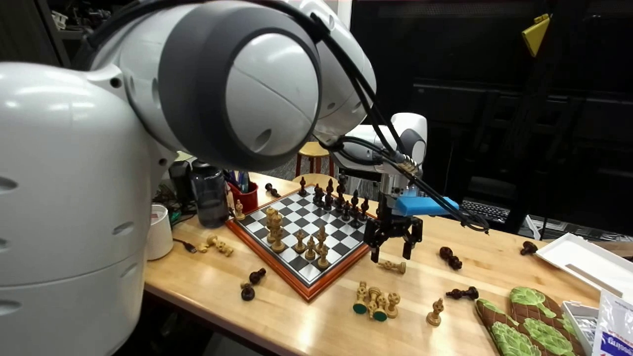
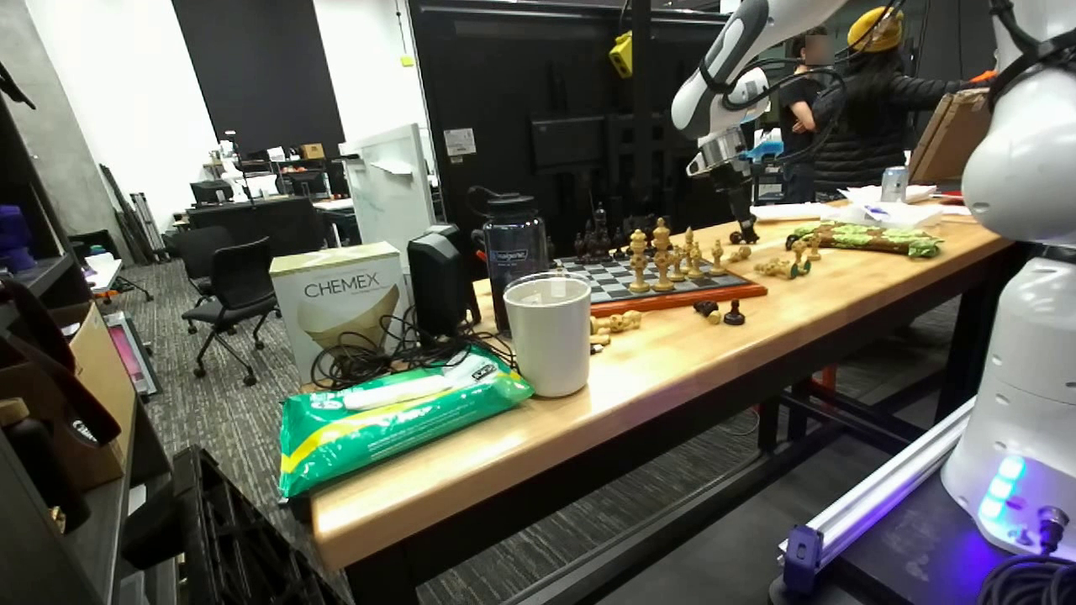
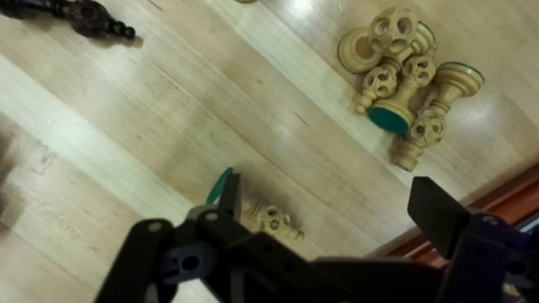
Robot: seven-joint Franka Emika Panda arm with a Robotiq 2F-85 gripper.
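Over the table just right of the chessboard (image 1: 350, 256), my gripper (image 1: 391, 260) stands open and points down, nothing between its fingers. A light chess piece (image 1: 393, 267) lies on its side near it; in the wrist view this piece (image 3: 274, 220) is partly covered by the left finger (image 3: 231, 197). Several light pieces (image 3: 399, 91) lie in a heap on the bare wood, toward the top right of the wrist view. On the board, light pieces (image 1: 277, 231) stand at the near left and dark pieces (image 1: 341, 199) at the far side.
Dark pieces (image 1: 463, 293) lie loose on the right, with an upright light pawn-like piece (image 1: 434, 312) close by. A leaf-patterned mitt (image 1: 534, 320) and a white tray (image 1: 593, 267) occupy the right end. A dark bottle (image 1: 210, 196) and white cup (image 2: 550, 343) stand beyond the board's left side.
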